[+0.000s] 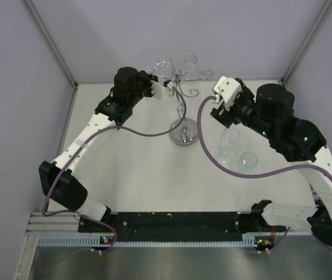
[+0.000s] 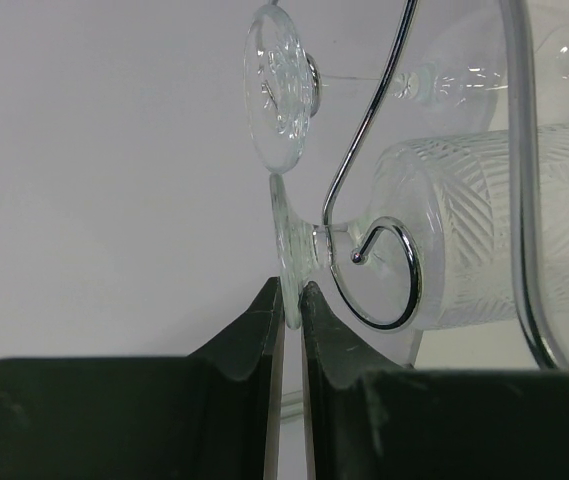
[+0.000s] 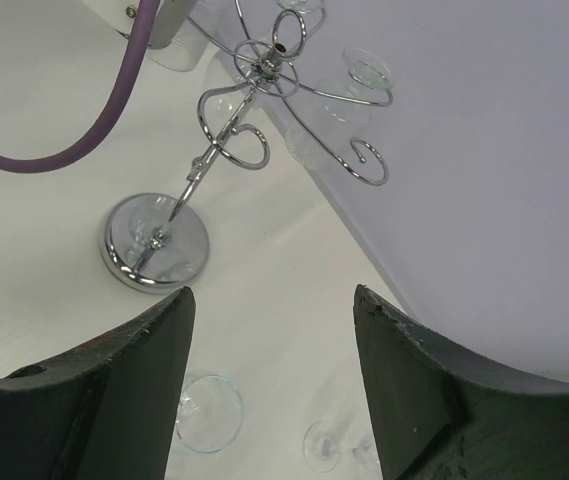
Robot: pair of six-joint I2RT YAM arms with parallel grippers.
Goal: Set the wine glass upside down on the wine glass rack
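The chrome glass rack stands mid-table. In the left wrist view a patterned glass hangs sideways in the image with its stem in a wire loop, and its foot is at the fingertips of my left gripper; whether they grip it is unclear. A second glass sits in another loop behind. My right gripper is open and empty, to the right of the rack.
More glasses are on the right of the table, below my right gripper. The table's left and front are clear.
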